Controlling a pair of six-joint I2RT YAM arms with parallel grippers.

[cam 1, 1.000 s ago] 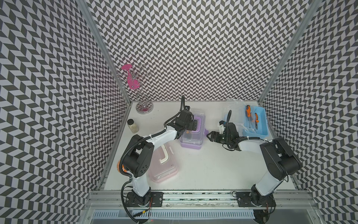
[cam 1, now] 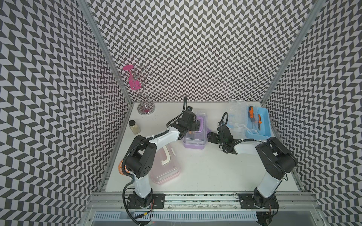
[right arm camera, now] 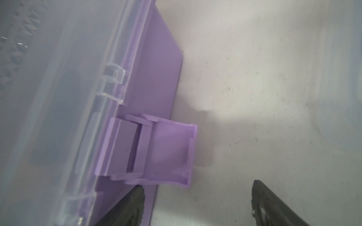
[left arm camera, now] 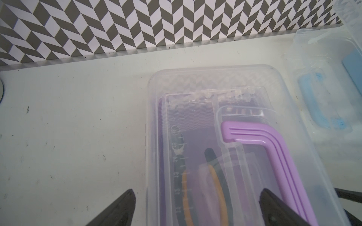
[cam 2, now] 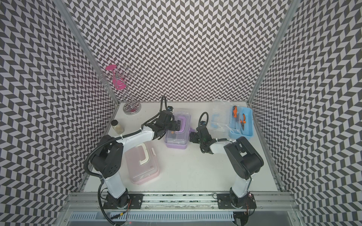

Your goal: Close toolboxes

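Observation:
The purple toolbox (cam 1: 194, 146) stands mid-table, its clear lid (left arm camera: 181, 81) lying over it; tools show through. My left gripper is over the lid, fingers wide apart, one close to the purple handle (left arm camera: 281, 165). I cannot tell whether it touches the lid. The purple side latch (right arm camera: 167, 152) sticks outward, unfastened. My right gripper is open at that side, nothing between its fingers, the latch just ahead. At far right, the blue toolbox (cam 1: 264, 130) has its clear lid (cam 1: 236, 118) swung open. A pink toolbox (cam 1: 166, 173) at front left has its lid down.
A jar (cam 1: 134, 128) and a metal stand (cam 1: 145, 108) with a pink item occupy the left side. An orange object (cam 1: 122, 167) is partly hidden behind the left arm. The front middle of the table is clear.
My right gripper has moved left, up to the purple toolbox's latch side. The purple toolbox has shifted very slightly to the right. My left arm has stayed nearly still.

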